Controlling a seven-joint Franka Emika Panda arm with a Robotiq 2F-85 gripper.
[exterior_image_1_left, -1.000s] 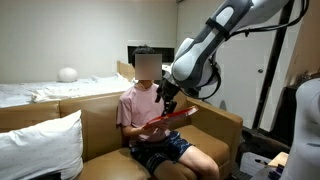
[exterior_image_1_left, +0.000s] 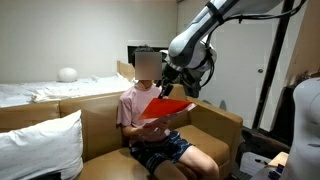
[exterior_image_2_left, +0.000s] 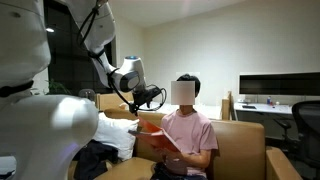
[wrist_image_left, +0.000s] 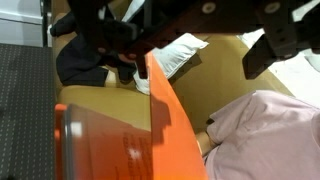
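Observation:
A person in a pink shirt (exterior_image_1_left: 139, 103) sits on the brown couch with a red-orange book or folder (exterior_image_1_left: 166, 107) over the lap. My gripper (exterior_image_1_left: 170, 88) is just above its upper edge. In exterior view 2, the gripper (exterior_image_2_left: 140, 106) hangs over the red sheet-like cover (exterior_image_2_left: 152, 136). The wrist view shows the gripper open, its dark fingers (wrist_image_left: 140, 68) wide apart. An orange cover (wrist_image_left: 182, 135) stands up close to the left finger; whether they touch, I cannot tell. A second red-orange panel (wrist_image_left: 108, 145) lies beside it.
White pillows (exterior_image_1_left: 42, 148) lie on the couch (exterior_image_1_left: 100, 125) to one side. The person's arm and legs are close below the gripper. Behind the couch is a white-covered bed (exterior_image_1_left: 50, 92); a desk with a monitor (exterior_image_2_left: 268, 85) shows too.
My gripper has risen somewhat. The red cover, seen almost edge-on a second ago, has tilted up and now shows a broad face to exterior view 1. The person remains seated.

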